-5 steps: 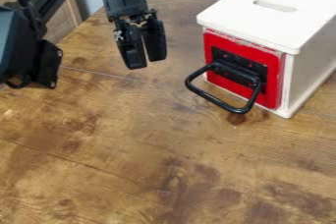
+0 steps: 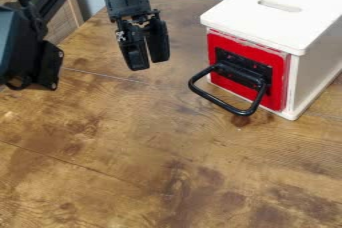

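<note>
My black gripper (image 2: pixel 142 44) hangs over the table at the upper middle, left of a white box (image 2: pixel 283 17) and apart from it. Its two fingers point down, and I cannot make out any object between them. The box has a red front panel (image 2: pixel 274 94) with a black plate and a black bar handle (image 2: pixel 214 100) that sticks out low toward the lower left. A slot shows in the box's top.
The wooden table (image 2: pixel 147 172) is bare across the front and middle. The arm (image 2: pixel 30 47) reaches in from the upper left, with a pale edge behind it at the far left.
</note>
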